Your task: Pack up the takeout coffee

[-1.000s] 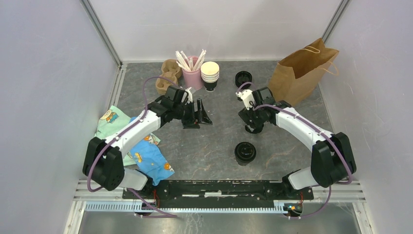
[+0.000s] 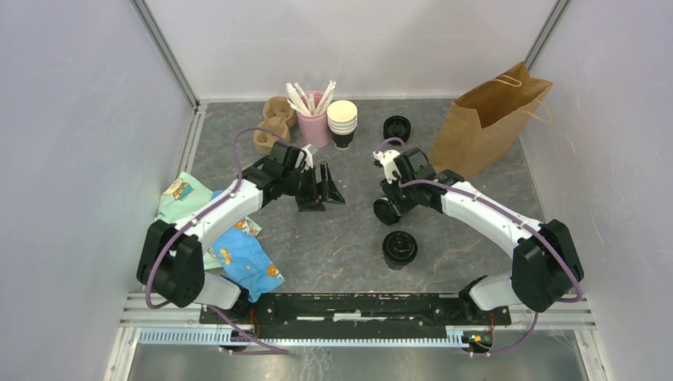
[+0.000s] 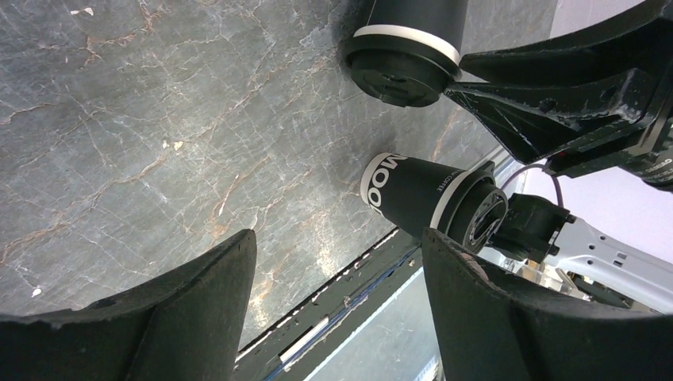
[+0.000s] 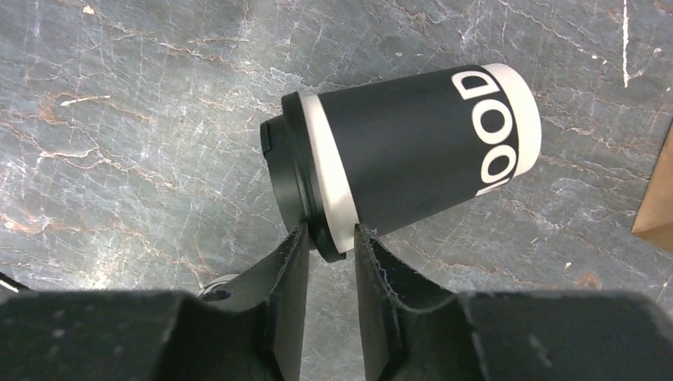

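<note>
Two black lidded coffee cups stand out in the top view: one (image 2: pixel 386 209) under my right gripper (image 2: pixel 394 198), the other (image 2: pixel 399 246) nearer the front edge. In the right wrist view the cup (image 4: pixel 413 143) looks tilted or lying, with the fingertips of my right gripper at its lid end; whether they grip it is unclear. My left gripper is open with nothing between its fingers, facing both cups. A brown paper bag (image 2: pixel 476 135) stands open at back right.
At the back are cardboard cup carriers (image 2: pixel 270 135), a pink holder (image 2: pixel 313 127) with straws, stacked cups (image 2: pixel 342 119) and a black lid piece (image 2: pixel 397 127). Cloths (image 2: pixel 246 262) lie at left. Both my grippers reach into the centre.
My right gripper has moved left, with the cup beneath it shifting the same way. The left arm shows little change.
</note>
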